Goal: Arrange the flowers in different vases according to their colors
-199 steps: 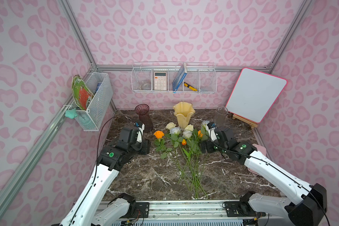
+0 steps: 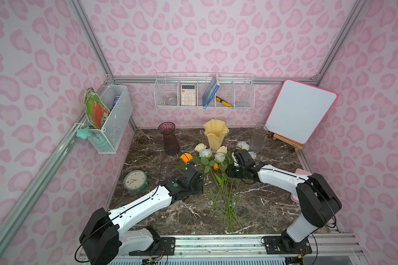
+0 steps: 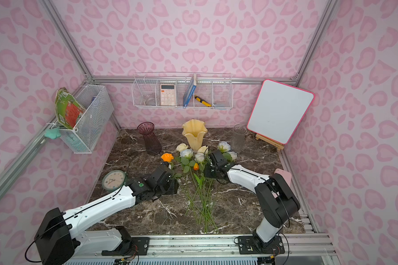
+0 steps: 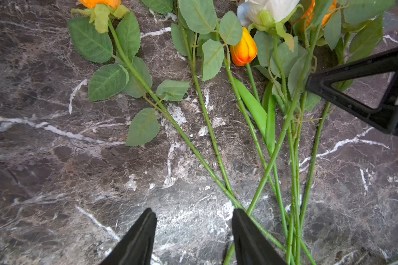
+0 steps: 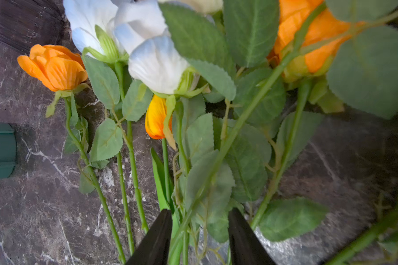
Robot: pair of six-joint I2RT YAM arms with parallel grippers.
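Note:
Flowers lie in a loose bundle mid-table, stems toward me: an orange rose (image 2: 185, 157), an orange tulip (image 4: 243, 47), white roses (image 5: 154, 66) and cream blooms (image 2: 200, 146). Behind stand a purple vase (image 2: 169, 137), a cream fluted vase (image 2: 215, 131) and a clear vase (image 2: 257, 139). My left gripper is low over the stems, its fingers apart with nothing between them. My right gripper is over the flower heads and leaves, fingers apart; whether a stem lies between them is unclear, but none is gripped.
A green clock (image 2: 135, 180) sits at the left, a pink object (image 3: 282, 174) at the right edge, a whiteboard (image 2: 300, 110) at back right. Wire baskets (image 2: 119, 119) hang on the walls. The table's front left has free room.
My left gripper has moved down and right toward the stems from beside the purple vase. My right gripper has moved slightly left, with its arm bending lower and inward.

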